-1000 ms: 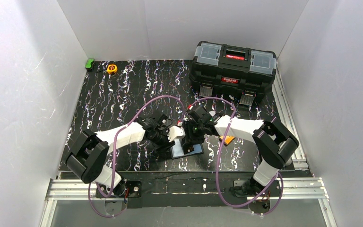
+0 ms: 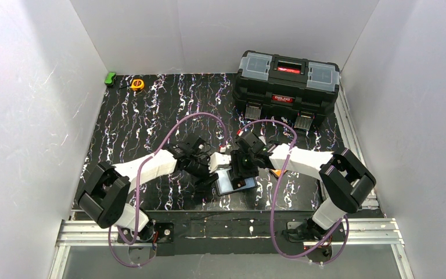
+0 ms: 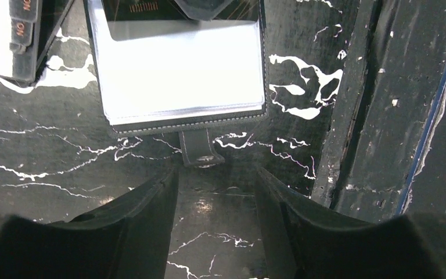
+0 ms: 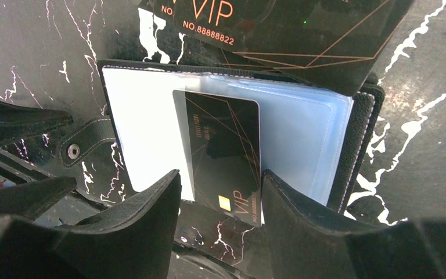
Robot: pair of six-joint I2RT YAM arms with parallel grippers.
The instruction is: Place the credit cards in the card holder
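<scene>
The open card holder (image 2: 225, 183) lies near the table's front edge, with white and clear sleeves inside. A black VIP card (image 4: 223, 151) rests across the sleeves in the right wrist view; its left side lies against the white page, and how far it sits in a sleeve is unclear. Over this card is my right gripper, open, its fingertips close to the card's two long sides. My left gripper is part open and empty beside the holder's strap (image 3: 197, 146). More black VIP cards (image 4: 290, 35) lie just beyond the holder.
A black toolbox (image 2: 287, 87) fills the back right. An orange tape measure (image 2: 137, 85) and a green item (image 2: 110, 78) sit at the back left. Both grippers are close together over the holder; the table's left rear is mostly free.
Over the last second my right gripper shifted to the right, and the holder slid the same way. My left gripper has since moved slightly right. The cards beyond are hidden from above.
</scene>
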